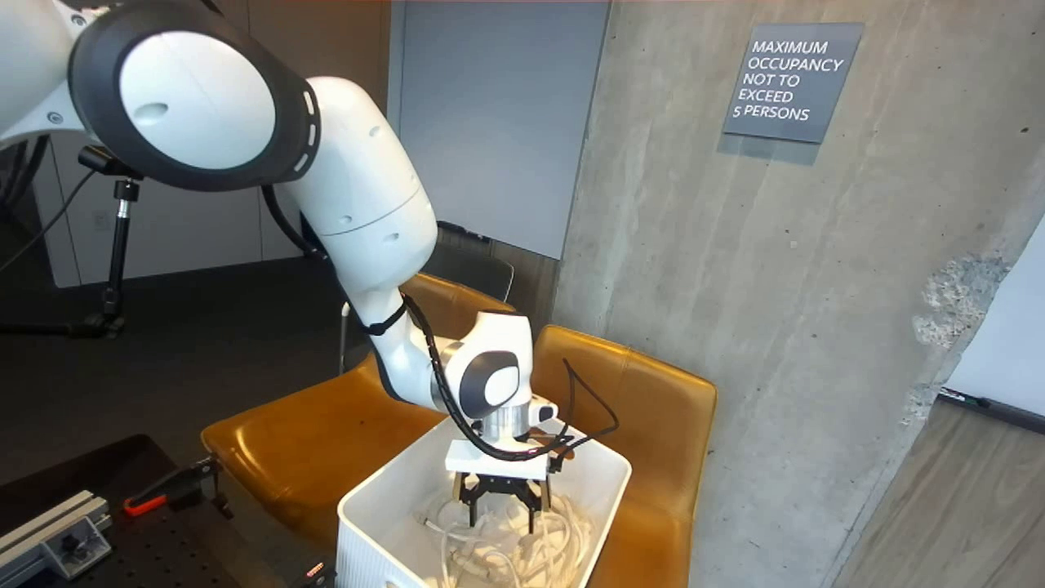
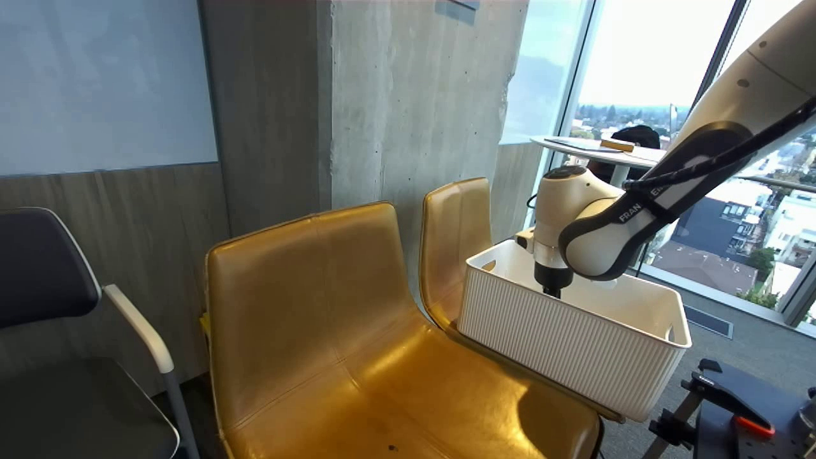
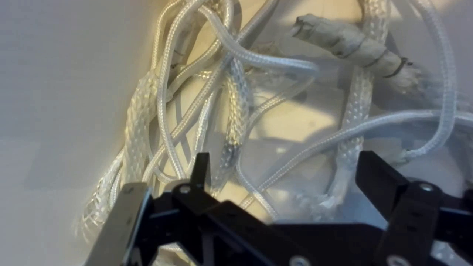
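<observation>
Inside the white bin [image 1: 392,529] lies a tangled heap of pale ropes [image 1: 534,549]. Seen from the wrist, the heap holds thin smooth cords [image 3: 266,62], thicker braided rope [image 3: 139,119] and a taped rope end [image 3: 350,44]. My gripper is open and points down into the bin, its fingertips [image 3: 201,166] wide apart just over the ropes. Nothing is gripped; a few cords run across below the gap. Whether the tips touch any rope, I cannot tell. From the second exterior side, the bin wall hides the ropes and the fingertips.
The bin rests on golden-brown chairs [image 2: 306,306], with its walls close around my hand. A dark table [image 1: 147,549] with a clamp [image 1: 171,490] stands at one side. A concrete wall [image 1: 744,343] rises behind.
</observation>
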